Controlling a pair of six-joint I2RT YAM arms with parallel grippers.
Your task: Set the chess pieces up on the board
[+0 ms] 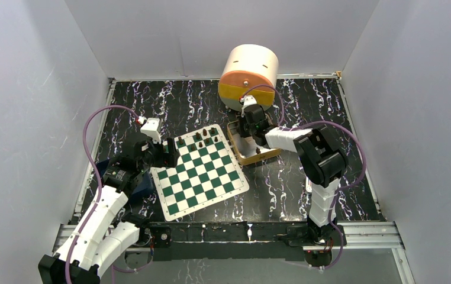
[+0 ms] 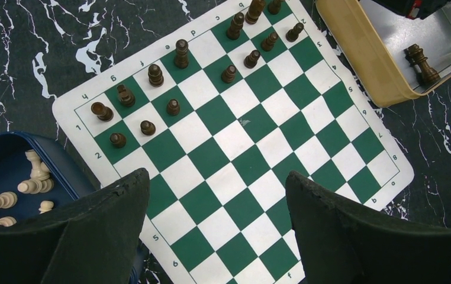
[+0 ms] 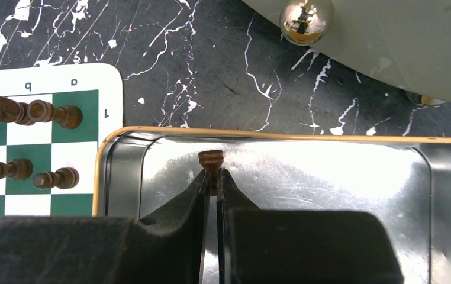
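Note:
My right gripper is shut on a dark wooden chess piece (image 3: 210, 158) over the metal floor of the tan tray (image 3: 282, 133). Dark pieces stand along the far side of the chessboard (image 2: 241, 154), among them a bishop (image 2: 155, 74) and several pawns (image 2: 118, 139). Another dark piece (image 2: 421, 65) lies on its side in the tray. My left gripper hangs open above the board's left side, nothing between its fingers.
A blue bin (image 2: 51, 154) with white pieces lying in it sits left of the board. A white and orange cylindrical container (image 1: 248, 65) stands behind the tray. The board's near half is clear.

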